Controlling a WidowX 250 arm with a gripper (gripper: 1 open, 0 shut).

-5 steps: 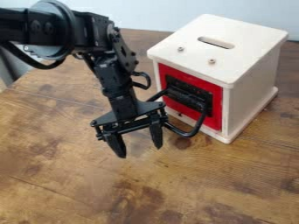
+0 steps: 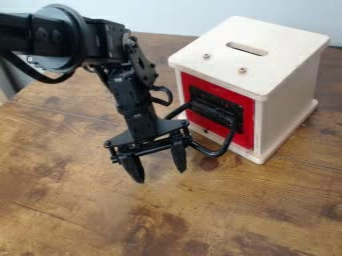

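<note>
A black robot arm reaches in from the upper left, its gripper (image 2: 158, 162) pointing down over the wooden table, in front of a pale wooden box (image 2: 275, 120). The gripper's two fingers stand apart with nothing visible between them. The box has a slot in its top and a red front panel (image 2: 198, 82) carrying a black fitting, from which a black curved handle or tube runs down behind the gripper; whether it touches the gripper cannot be told.
The brown wood table (image 2: 134, 225) is clear in the foreground and at the left. A pale wall or edge shows at the back left.
</note>
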